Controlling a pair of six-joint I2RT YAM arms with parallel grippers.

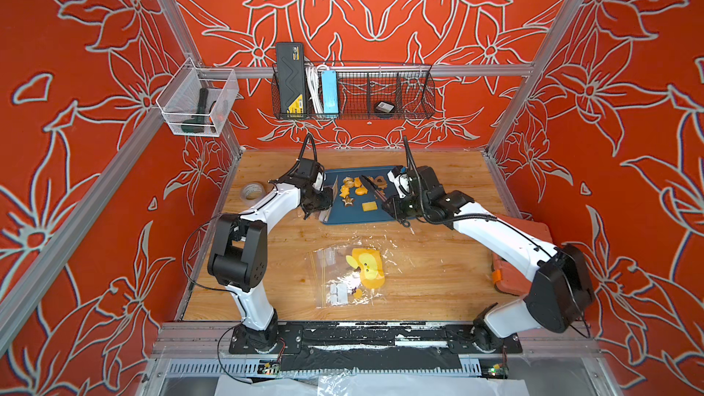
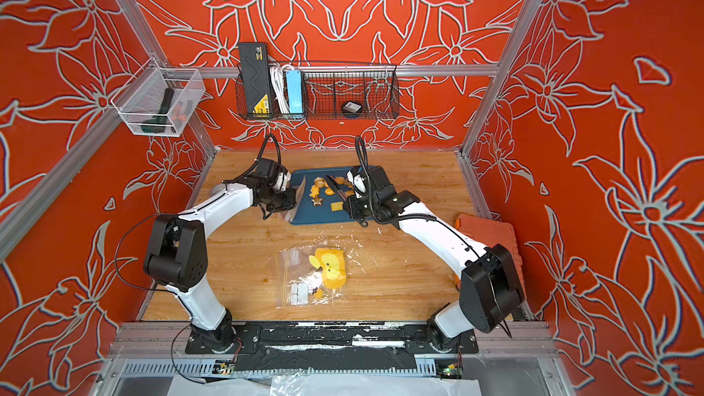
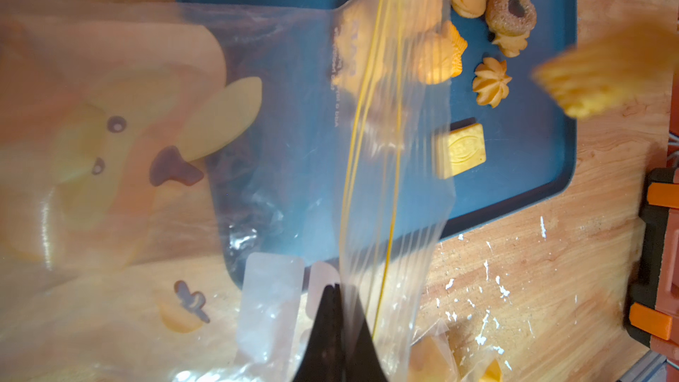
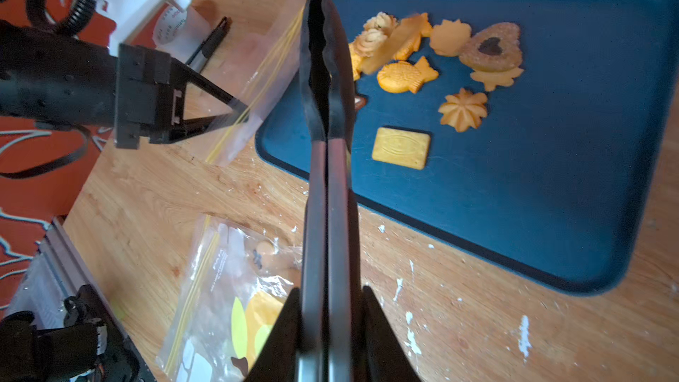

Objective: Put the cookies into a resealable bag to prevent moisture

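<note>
My left gripper is shut on the zip edge of a clear resealable bag (image 3: 191, 233) with a yellow puppy print. The bag hangs at the left side of a blue tray (image 4: 558, 134). Whether its mouth is parted is hard to tell. On the tray lie several cookies: a rectangular one (image 4: 401, 147), a fish-shaped one (image 4: 405, 77) and a heart-shaped one (image 4: 495, 46) among them. My right gripper is shut on black tongs (image 4: 339, 233), their tips almost together. A blurred ribbed cookie (image 3: 608, 67) appears in the air; what bears it cannot be told.
A second printed bag (image 1: 348, 275) lies flat on the table in front of the tray. Left of the tray sits a roll of tape (image 1: 252, 191). An orange toolbox (image 1: 517, 253) stands at the right edge. Bare table lies between the tray and that toolbox.
</note>
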